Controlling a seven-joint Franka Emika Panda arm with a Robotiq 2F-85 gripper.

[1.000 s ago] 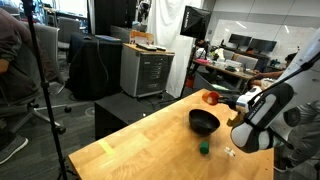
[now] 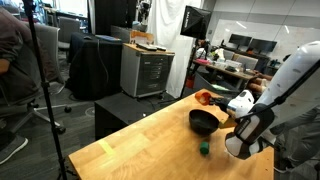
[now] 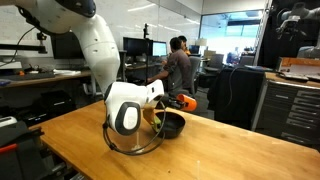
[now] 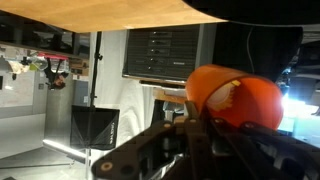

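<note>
An orange, rounded head (image 2: 205,98) like a ladle's or spoon's stands out to the left of my gripper (image 2: 240,102) on a dark handle. The fingers appear shut on that handle, though the contact itself is too small to make out. A black pot (image 2: 203,122) stands on the wooden table just below the orange head. From the other side, the orange piece (image 3: 187,103) shows above the far rim of the pot (image 3: 172,125). The wrist view has the orange head (image 4: 235,95) large at the right; my fingertips cannot be picked out clearly there.
In front of the pot is a small green object (image 2: 204,148). A yellowish-green item (image 3: 157,122) shows at the pot's left side. Bare wooden table (image 2: 140,150) extends to the left; a black cabinet (image 2: 145,70) stands beyond it.
The arm has swung slightly to the left and lower in the exterior view. Its orange head has shifted a little left with it. The pot and green object have not moved.
</note>
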